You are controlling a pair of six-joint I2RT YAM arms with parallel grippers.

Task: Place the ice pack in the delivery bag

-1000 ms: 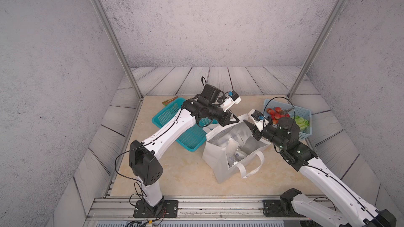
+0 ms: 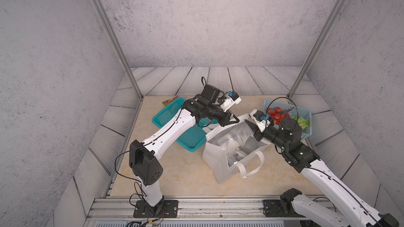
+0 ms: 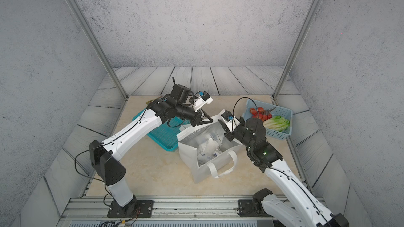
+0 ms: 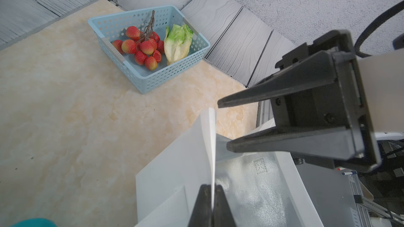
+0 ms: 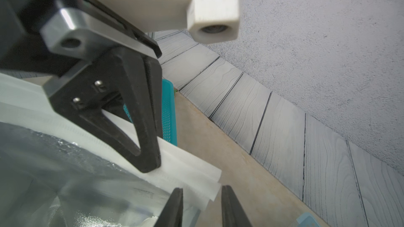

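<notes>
The white delivery bag (image 2: 216, 164) stands open mid-table, silvery inside, with white and clear items (image 2: 232, 145) in it; I cannot tell clearly whether one is the ice pack. My left gripper is shut on the bag's far rim, the thin edge between its fingers. My right gripper is part open at the bag's upper edge, right of the left one, its fingertips beside the rim's corner with nothing clearly between them.
A teal basket (image 2: 191, 140) lies left of the bag. A light blue basket (image 3: 277, 134) with red fruit and lettuce stands back right. The front of the table is clear on both sides.
My right gripper and wrist have shifted very slightly rightward in the top left view. The left arm and bag look unchanged.
</notes>
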